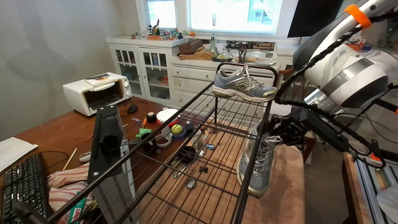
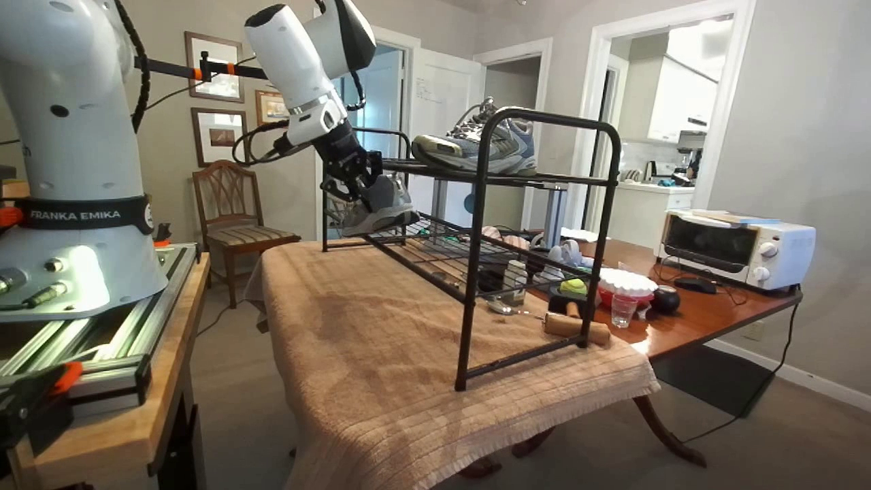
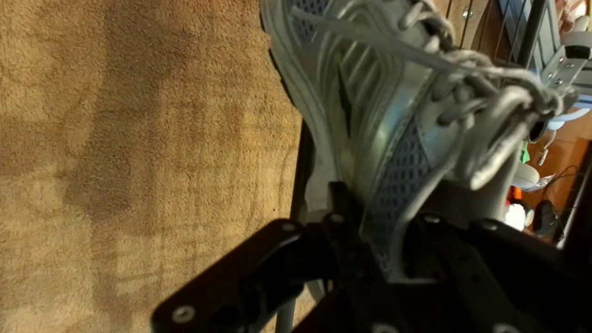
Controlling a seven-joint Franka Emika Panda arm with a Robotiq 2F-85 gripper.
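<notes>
A grey-blue running shoe (image 1: 257, 168) with pale laces is at the near long side of the black wire rack (image 1: 244, 186), around lower-shelf height, its toe angled down in exterior view 1. My gripper (image 2: 359, 181) is at its heel end. In the wrist view, the fingers (image 3: 347, 222) straddle the side wall of the shoe's collar, one outside and one at the opening; whether they press on it is unclear. Part of the sole overlaps the rack's lower rail in exterior view 2. A matching shoe (image 1: 242, 85) rests on the top shelf at the far end.
The rack stands on a tan towel (image 2: 351, 327) covering the table. Beyond it are a tennis ball (image 1: 177, 129), cups and small tools, with a white toaster oven (image 1: 99, 93) further off. Bare towel lies on the robot's side.
</notes>
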